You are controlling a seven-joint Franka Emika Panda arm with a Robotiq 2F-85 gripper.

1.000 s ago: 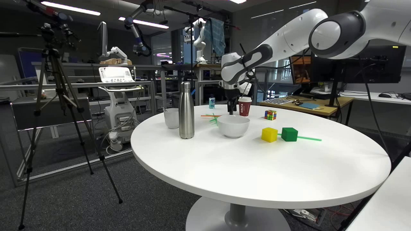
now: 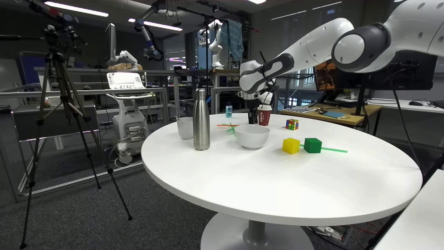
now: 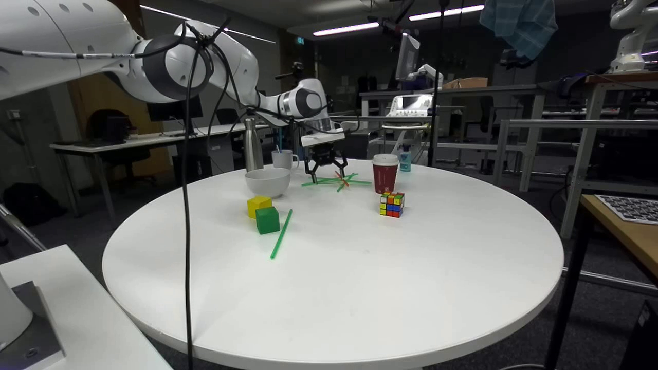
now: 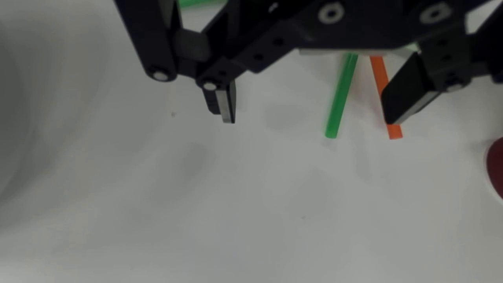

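My gripper (image 3: 330,178) stands open, low over the far part of the table, above several green and orange sticks (image 3: 352,182). In the wrist view its fingers are wide apart on either side of the gripper. A green stick (image 4: 341,96) and an orange stick (image 4: 380,78) show between and below them, the orange one partly behind the right finger (image 4: 405,96). Neither finger grips a stick. In exterior view 1 the gripper (image 2: 253,118) is behind the white bowl (image 2: 252,138), which may hide its tips.
A red paper cup (image 3: 385,177) stands close to the gripper, with a puzzle cube (image 3: 392,205) nearby. Yellow (image 2: 291,146) and green (image 2: 312,145) blocks, a lone green stick (image 3: 281,234), a steel bottle (image 2: 201,121) and a mug (image 2: 185,127) share the table. Its near part is clear.
The arm's wrist and gripper have come down a little towards the table. The objects on the table stay where they were.
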